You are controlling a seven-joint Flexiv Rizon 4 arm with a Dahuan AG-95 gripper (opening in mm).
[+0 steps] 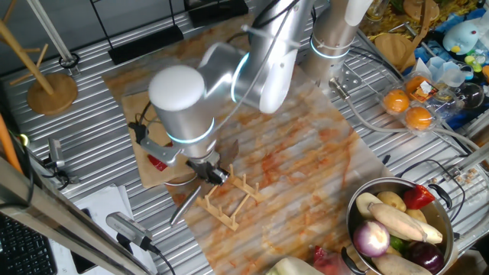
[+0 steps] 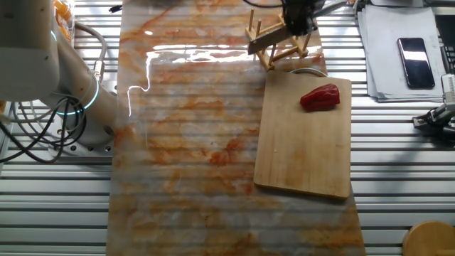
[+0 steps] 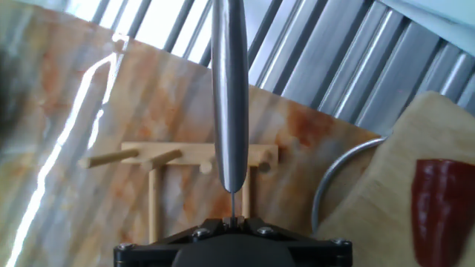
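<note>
My gripper (image 1: pixel 208 173) is shut on a knife, whose silver handle (image 1: pixel 186 205) points down and left in exterior view 1. From above, the wrist view shows the handle (image 3: pixel 231 96) running away from the gripper, with a thin metal edge between the fingertips. Part of the blade (image 2: pixel 269 40) shows in exterior view 2, over the wooden peg rack. That rack (image 1: pixel 243 205) stands on the marbled mat, just beside and below the gripper. Whether the knife touches the rack, I cannot tell.
A cutting board (image 2: pixel 302 153) bears a red pepper piece (image 2: pixel 320 97). A steel pot (image 1: pixel 353 221) of vegetables stands at the right in exterior view 1. A phone (image 2: pixel 416 62) lies on papers beyond the board. The mat's middle (image 2: pixel 192 135) is clear.
</note>
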